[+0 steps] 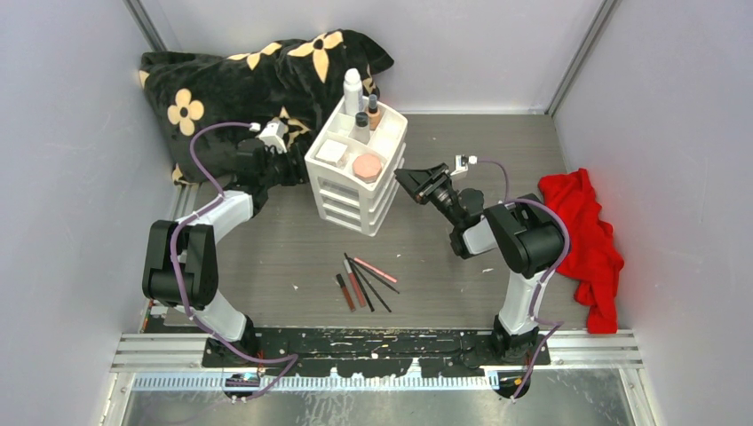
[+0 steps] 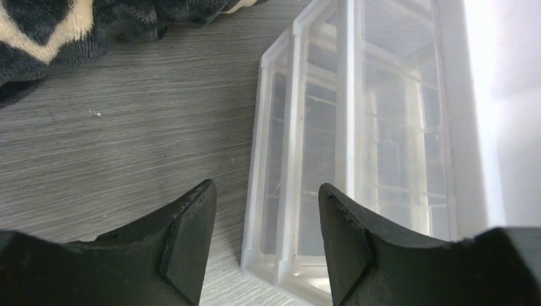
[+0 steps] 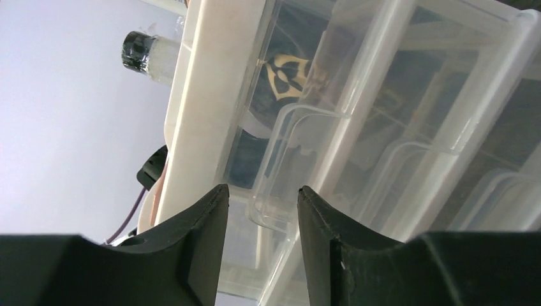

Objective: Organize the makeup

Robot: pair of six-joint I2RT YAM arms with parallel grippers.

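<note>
A white drawer organizer (image 1: 360, 200) stands at the middle of the floor, its top tray bearing a white bottle (image 1: 353, 91), two small dark-capped bottles, a white box (image 1: 332, 153) and a pink round item (image 1: 367, 166). Several makeup pencils and tubes (image 1: 366, 282) lie loose in front of it. At the organizer's left side my left gripper is open, nothing held; clear drawer sides show beyond its fingers. My right gripper stands open by the right side, where the fronts of clear drawers (image 3: 300, 153) fill its view. Nothing is held there.
A dark floral cushion (image 1: 240, 80) lies behind the left arm and organizer. Red cloth (image 1: 582, 248) is bunched at the right wall. Bare floor stretches behind the right arm and between the loose pencils and that arm.
</note>
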